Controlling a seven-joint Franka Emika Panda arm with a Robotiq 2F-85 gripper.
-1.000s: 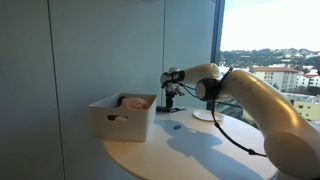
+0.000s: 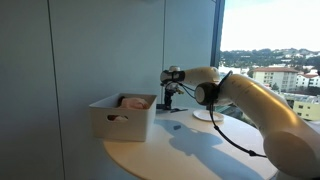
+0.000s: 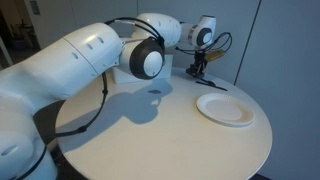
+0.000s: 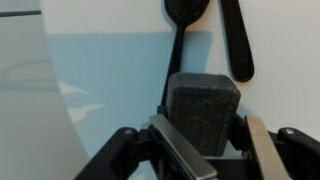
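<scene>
A dark grey block sits between the fingers of my gripper, which is shut on it in the wrist view. Beyond the block, a black spoon and another black handle lie on the white table. In exterior view 2 my gripper is low at the far side of the table, near the black utensils. The gripper looks small and dark in exterior view 1, behind the box, and its hold cannot be made out there.
A light grey box with a pinkish thing inside stands at the table's left in exterior view 1. A white plate lies near the utensils. The near part of the table is clear. Walls stand close behind.
The arm's far end and gripper have shifted only slightly, seemingly a little upward. The box and plate have stayed where they were.
</scene>
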